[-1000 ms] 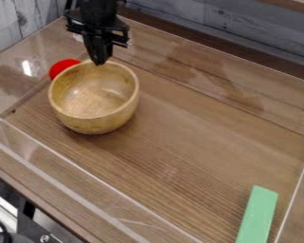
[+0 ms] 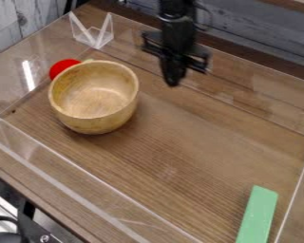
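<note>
My gripper [image 2: 180, 61] hangs over the back middle of the wooden table, blurred, shut, with nothing visible between its fingers. A wooden bowl [image 2: 94, 111] sits at the left, with a red round object [image 2: 64, 69] just behind it at its upper left. A green block [image 2: 257, 216] lies at the front right.
A small clear wire-like or plastic item [image 2: 91, 30] stands at the back left. The middle of the table [image 2: 193, 161] is bare. A dark rim or wall [image 2: 256, 19] runs along the back.
My gripper has moved right from above the bowl and red object to the back middle. The bowl, red object and green block look unmoved.
</note>
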